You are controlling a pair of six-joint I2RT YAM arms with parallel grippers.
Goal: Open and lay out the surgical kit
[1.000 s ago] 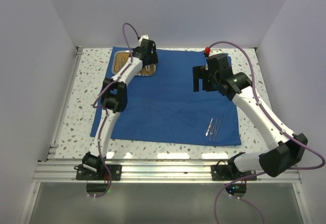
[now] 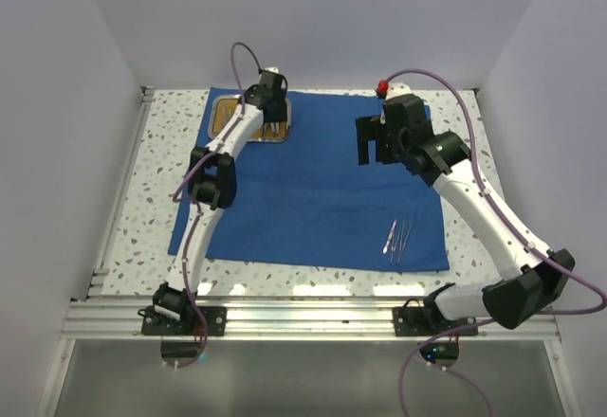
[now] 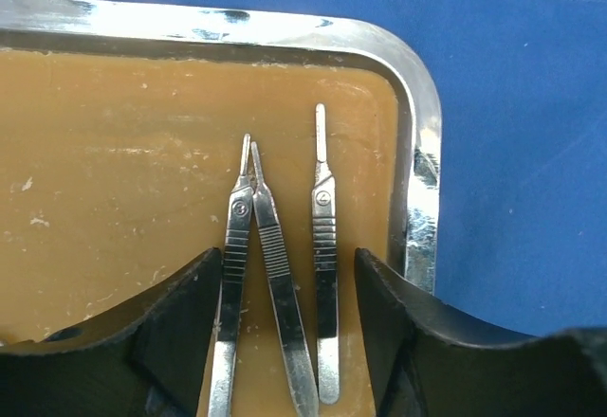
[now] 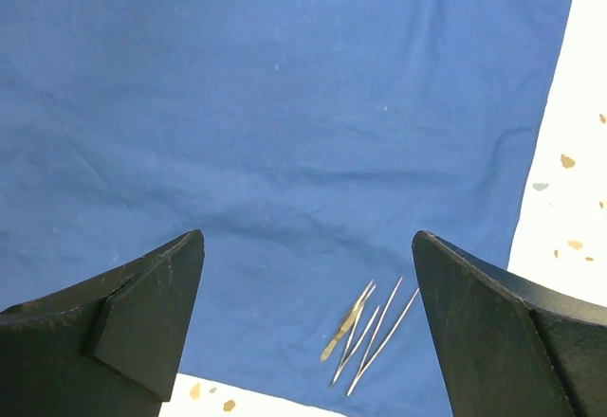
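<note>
The steel tray (image 3: 417, 199) with a tan liner sits at the back left of the blue cloth (image 2: 313, 218). In it lie three metal handles: a right one (image 3: 325, 332), a middle one (image 3: 289, 322) and a left one (image 3: 226, 341). My left gripper is over them, fingers apart, one each side of the group; whether it touches them I cannot tell. My right gripper hangs open over the cloth's right part, empty. Several slender instruments (image 2: 389, 239) lie at the cloth's front right.
A speckled table surface (image 2: 142, 227) borders the cloth, with walls behind and at the sides. The middle and front left of the cloth are clear.
My left gripper has shifted slightly over the tray. The right arm has moved only slightly; the instruments on the cloth lie as before.
</note>
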